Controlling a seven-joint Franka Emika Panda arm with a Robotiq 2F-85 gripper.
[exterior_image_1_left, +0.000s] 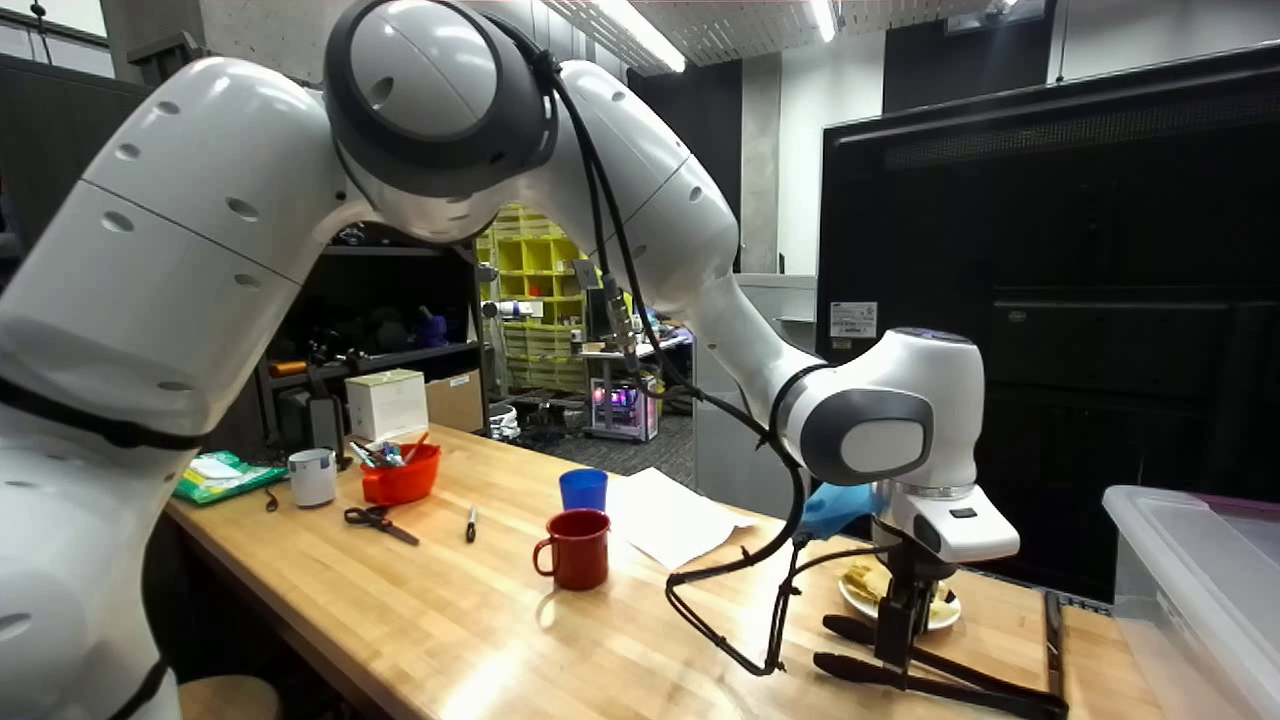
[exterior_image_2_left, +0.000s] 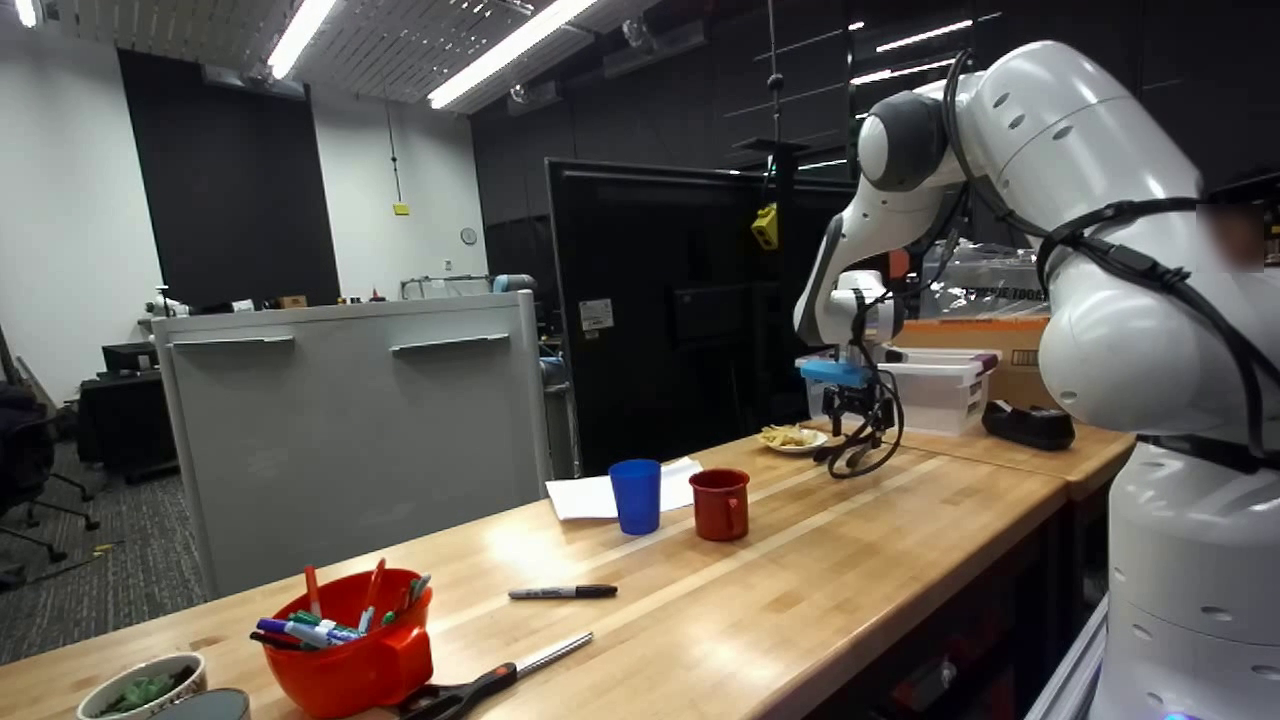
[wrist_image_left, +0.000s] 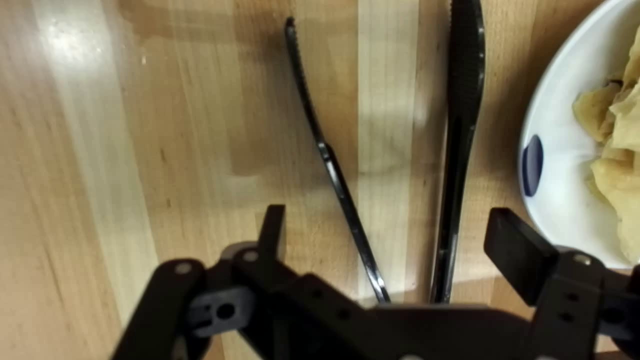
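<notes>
Black tongs (exterior_image_1_left: 954, 686) lie spread on the wooden table. Their two long arms, one slim (wrist_image_left: 345, 198) and one broad-ended (wrist_image_left: 460, 126), run between my gripper's fingers in the wrist view. My gripper is open, pointing down, with one finger (wrist_image_left: 274, 233) left of both arms and the other (wrist_image_left: 519, 255) to their right, by the plate. No contact with the tongs is visible. The lower ends of the arms pass out of sight behind the gripper body. A white plate (wrist_image_left: 555, 90) holding yellowish chips (wrist_image_left: 624, 138) sits to the right.
A red mug (exterior_image_1_left: 578, 550), a blue cup (exterior_image_1_left: 583, 488) and white paper (exterior_image_1_left: 669, 518) occupy the table's middle. Farther off are scissors (exterior_image_1_left: 381, 523), a marker (exterior_image_2_left: 561, 592) and a red pen holder (exterior_image_1_left: 402, 478). A clear bin (exterior_image_1_left: 1200, 600) stands near the gripper.
</notes>
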